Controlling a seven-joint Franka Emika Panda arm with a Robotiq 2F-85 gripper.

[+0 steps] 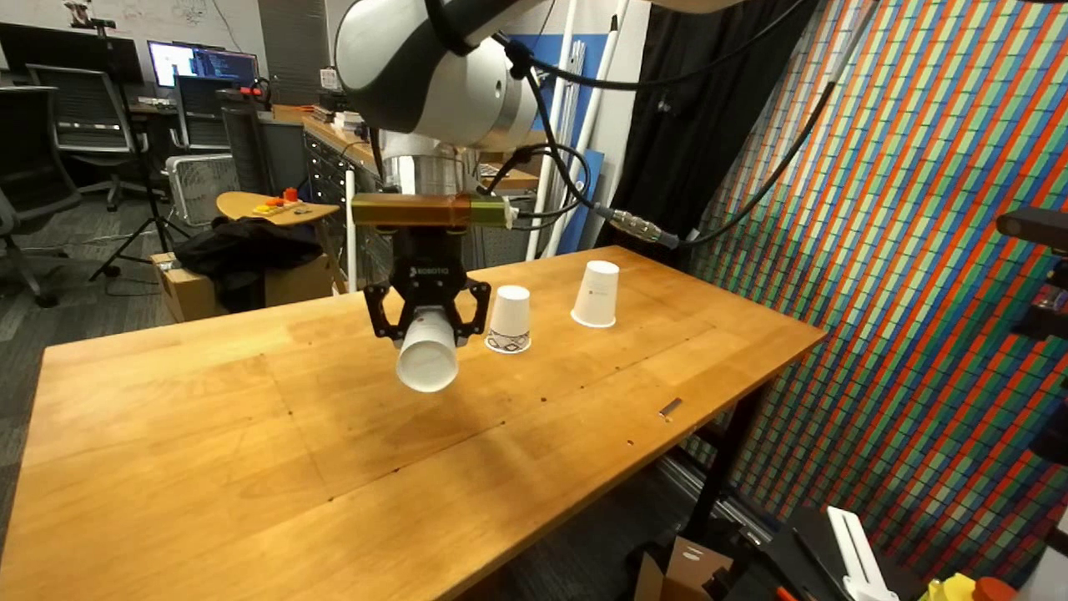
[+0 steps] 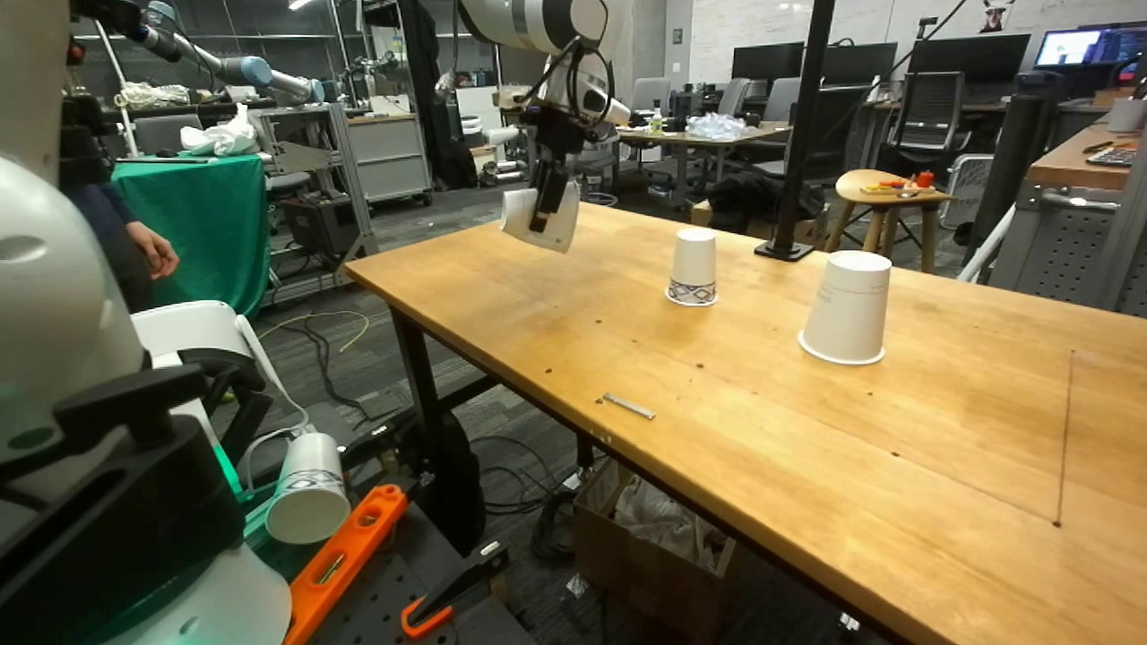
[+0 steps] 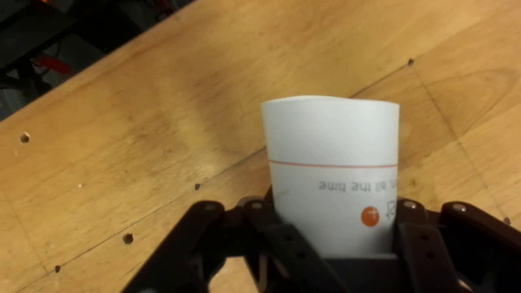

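A white paper cup with a thin red line and an orange dot is clamped across its sides by my gripper. In exterior view 1 the cup lies sideways, its closed base toward that camera. Exterior view 2 shows the held cup raised clear of the tabletop. Two other white cups stand mouth-down on the table: a smaller one with a dark patterned band, and a larger plain one. Neither of them is touched by the gripper.
The wooden table is mostly bare at the left and front in exterior view 1. A small metal strip lies near one long edge. A black post rises from the table's far side in exterior view 2.
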